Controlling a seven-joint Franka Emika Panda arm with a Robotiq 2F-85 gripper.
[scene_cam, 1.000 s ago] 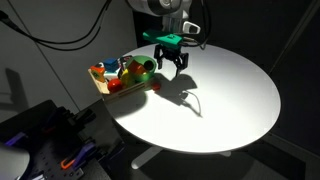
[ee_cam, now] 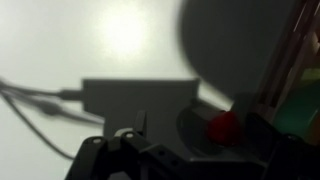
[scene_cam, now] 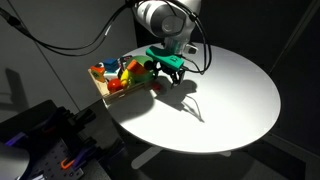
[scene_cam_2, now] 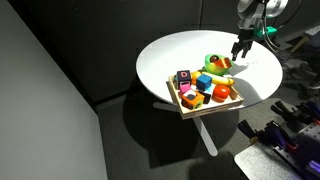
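A small red object lies on the white table just beside the wooden tray. My gripper is low over the table close to it, with its fingers apart. In the wrist view the red object shows in the gap of the gripper, nearer the right finger and partly in shadow. Nothing is held. In exterior view 2 the gripper is beyond the bowl, and I cannot make out the red object there.
A green bowl with colourful items stands right by the gripper. The wooden tray holds several blocks and toy foods at the table's edge. Much of the white table is free.
My gripper has come down and shifted slightly left in exterior view 1, nearer the red object. The red object, bowl and tray look unmoved.
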